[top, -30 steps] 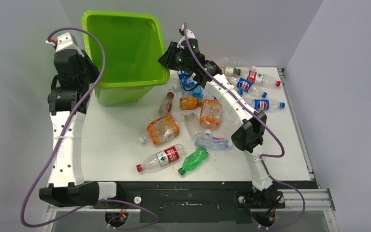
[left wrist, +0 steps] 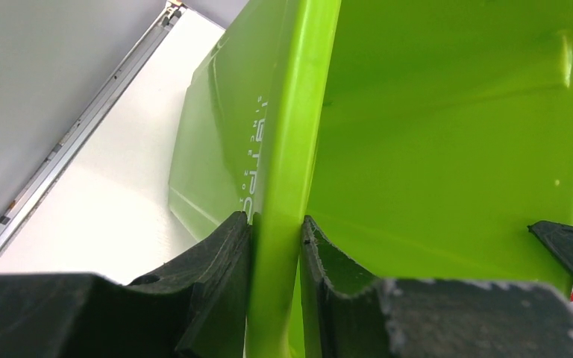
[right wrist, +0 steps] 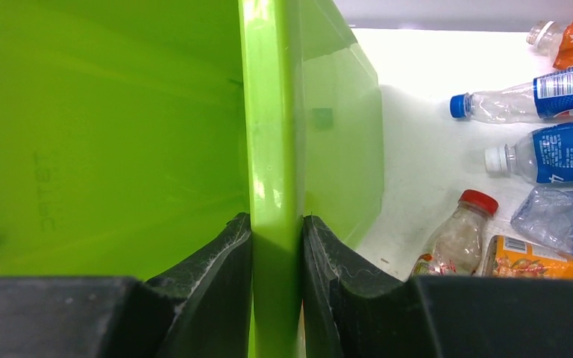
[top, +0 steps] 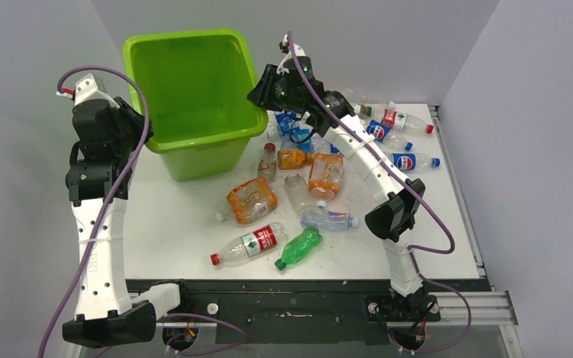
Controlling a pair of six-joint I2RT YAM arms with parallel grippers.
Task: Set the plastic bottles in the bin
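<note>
The green bin stands at the back left of the table, and the part of its inside that shows is empty. My left gripper is shut on the bin's left rim, one finger outside the wall and one inside. On the opposite rim my right gripper is shut in the same way. Plastic bottles lie loose on the table: a clear bottle with a red cap, a green bottle, orange-labelled bottles and a small red-capped bottle close by the bin.
Pepsi-labelled bottles and others lie at the back right, partly behind my right arm. Blue-labelled bottles lie right of the bin. Bare table shows at the front left.
The bin has shifted toward the front of the table, its left side most, with both grippers still on its rim. The small red-capped bottle beside it has moved slightly right.
</note>
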